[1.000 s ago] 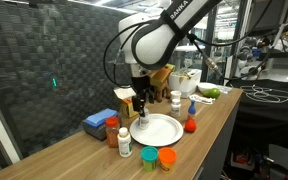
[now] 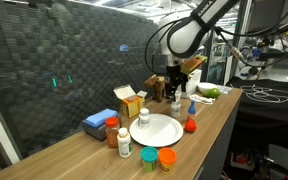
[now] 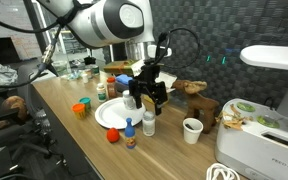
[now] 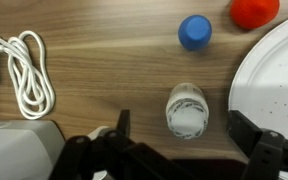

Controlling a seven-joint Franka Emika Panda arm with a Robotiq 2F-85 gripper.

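My gripper is open, its fingers spread to either side of a white-capped bottle seen from above in the wrist view, with nothing gripped. In exterior view 2 the gripper hangs just over that bottle, which stands upright beside the white plate. Another white-topped bottle rests on the plate in exterior view 1. Next to the bottle under me is a small blue bottle, and a red round item lies beyond it.
A white cup and a brown animal figure stand near the gripper. A white cable lies on the wood. Orange and teal containers sit at the front; a blue box is behind.
The arm has moved away from above the plate, rightward in exterior view 1, to the bottle beyond it. The bottle on the plate has stayed there.
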